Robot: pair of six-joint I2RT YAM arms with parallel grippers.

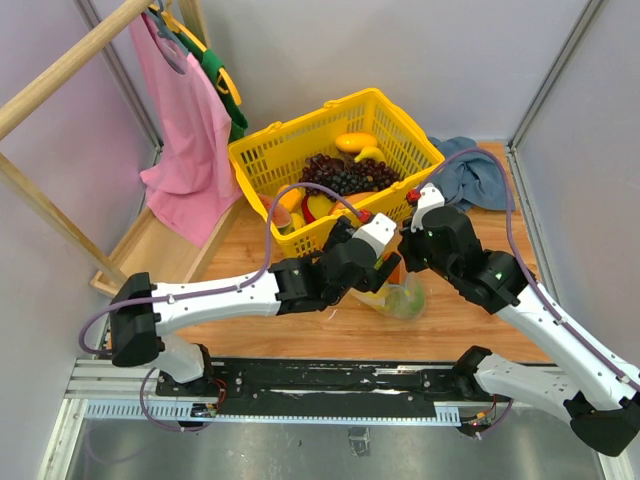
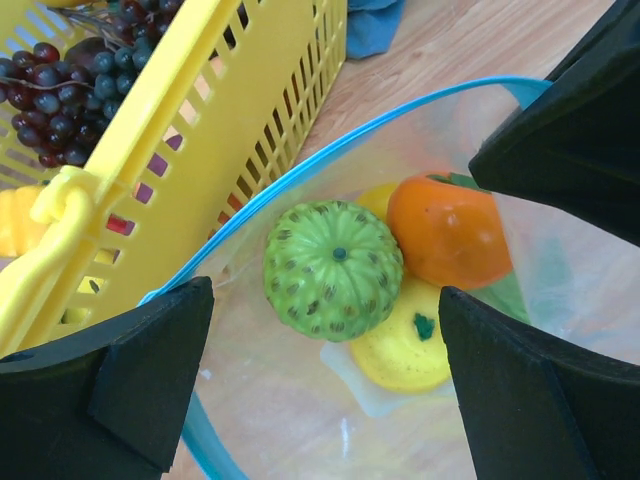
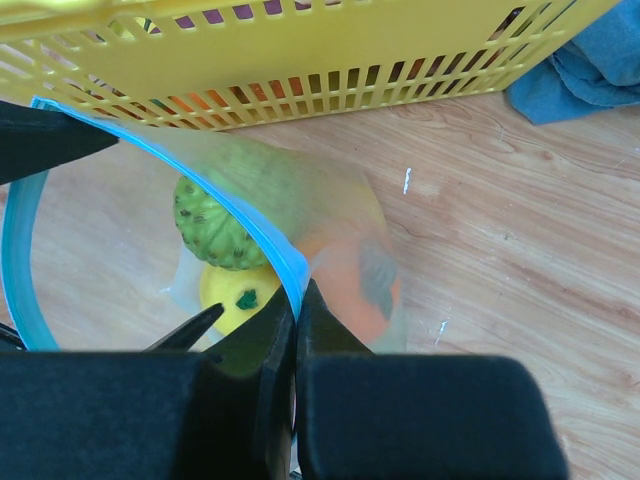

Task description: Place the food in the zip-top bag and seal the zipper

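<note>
A clear bag with a blue zipper rim stands open in front of the yellow basket. Inside are a green bumpy fruit, an orange fruit and a yellow one. My left gripper hangs open over the bag's mouth, its fingers either side of the green fruit near the rim. My right gripper is shut on the bag's blue rim, with the bag hanging from it.
The basket holds grapes and other fruit. A blue cloth lies at the back right. A wooden rack with hanging garments stands on the left. Bare wooden table shows in front.
</note>
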